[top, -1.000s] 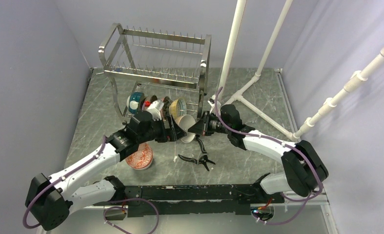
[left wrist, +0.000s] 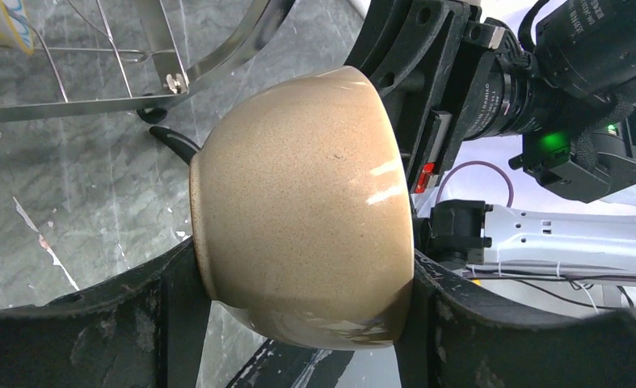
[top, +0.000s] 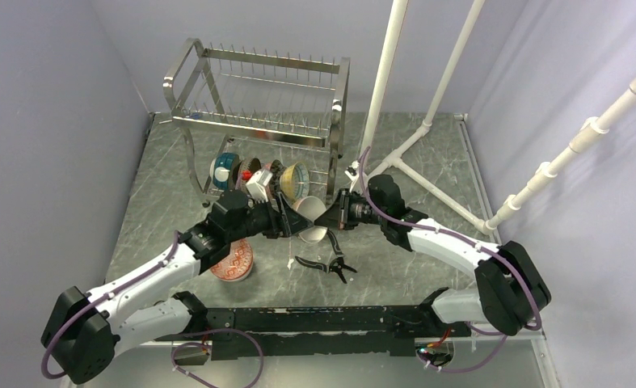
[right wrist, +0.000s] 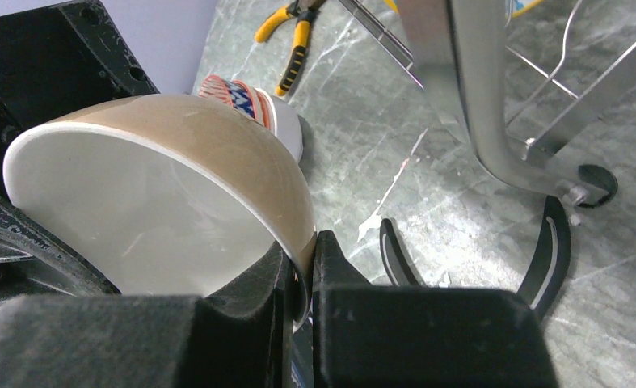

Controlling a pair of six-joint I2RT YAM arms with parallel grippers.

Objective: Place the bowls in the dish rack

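A beige bowl (top: 310, 208) with a white inside is raised between both grippers in front of the rack. My left gripper has its fingers on either side of the bowl (left wrist: 298, 194), seemingly against it. My right gripper is shut on the rim of the bowl (right wrist: 161, 202), which faces it open side first. The metal dish rack (top: 266, 137) holds several bowls on its lower tier, among them a yellow one (top: 298, 179). Orange patterned bowls (top: 232, 260) stand at the front left on the floor.
Black pliers-like tools (top: 337, 265) lie below the held bowl. White pipes (top: 415, 174) stand right of the rack. The upper tier of the rack is empty. Clear floor lies at the far left.
Both grippers and the bowl have shifted slightly toward the front over the last second. The rack and other bowls look unchanged.
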